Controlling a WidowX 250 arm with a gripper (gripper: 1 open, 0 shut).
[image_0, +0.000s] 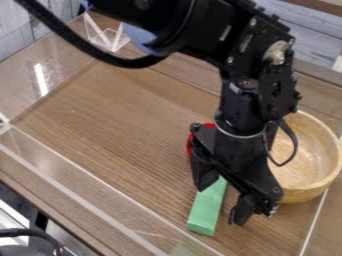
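Observation:
My black gripper (221, 195) is low over the right side of the wooden table, open, its fingers straddling the upper part of a green bar (206, 214) that lies on the table. A red round object (194, 136) is mostly hidden behind the gripper. A tan bowl (309, 150) sits to the right, partly behind the gripper. Whether the fingers touch the bar cannot be told.
The left and middle of the table (100, 140) are clear. A white slatted surface lies past the table's edge at the top left, and black cables run at the lower left and top.

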